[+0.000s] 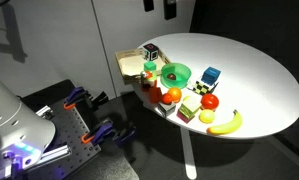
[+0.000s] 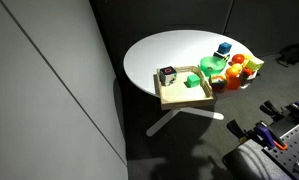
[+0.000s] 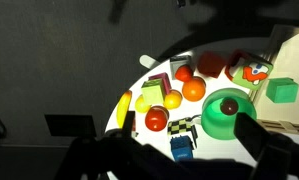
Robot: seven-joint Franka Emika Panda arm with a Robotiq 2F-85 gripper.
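My gripper hangs high above the table, open, with its black fingers wide apart and nothing held between them. Below it in the wrist view lies a green bowl [image 3: 219, 124] with a dark red item [image 3: 229, 106] inside. Left of the bowl are a black-and-white checkered block [image 3: 183, 128], a blue block [image 3: 181, 144], a red tomato-like ball [image 3: 155, 121], an orange ball [image 3: 194, 89], a green-and-red block [image 3: 152, 92], a small yellow fruit [image 3: 141, 104] and a banana [image 3: 123, 108]. A green cube [image 3: 282, 91] rests in the wooden tray [image 2: 179, 101].
The round white table [image 1: 259, 70] has free room along its far side. The tray holds another, dark-and-white cube [image 2: 167, 75] at its corner. A red object with a colourful print [image 3: 250, 71] stands between bowl and tray. Dark floor surrounds the table.
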